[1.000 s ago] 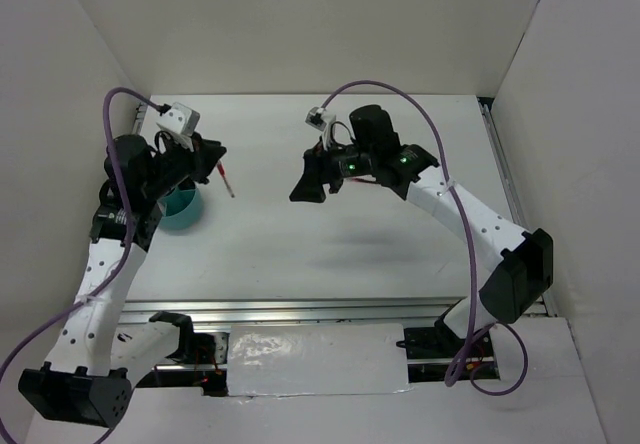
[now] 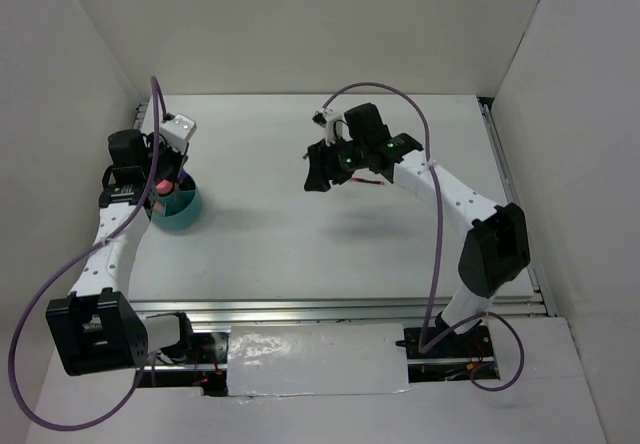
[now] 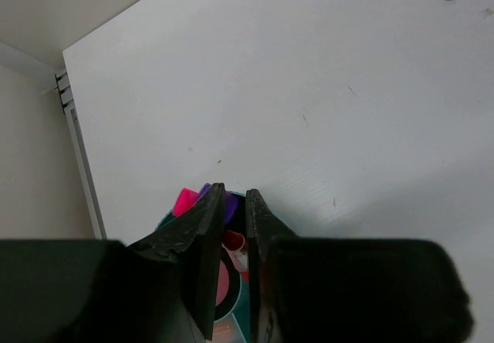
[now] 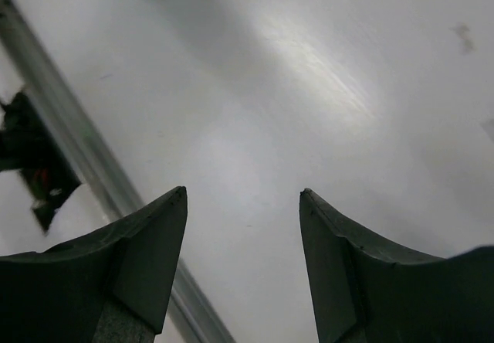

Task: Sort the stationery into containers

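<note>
A teal container with several pink, red and purple items in it stands at the left of the table. My left gripper is directly over it, its fingers close together; whether it holds anything between them is unclear. A red pen lies right of centre, partly hidden in the top view. My right gripper is above the middle of the table; in the right wrist view it stands open and empty.
The white table is clear through its middle and front. A metal rail runs along the front edge, and walls stand close at both sides and the back.
My left gripper has swung left over the container; the red pen seen by it a second ago no longer shows there. The right arm has shifted slightly.
</note>
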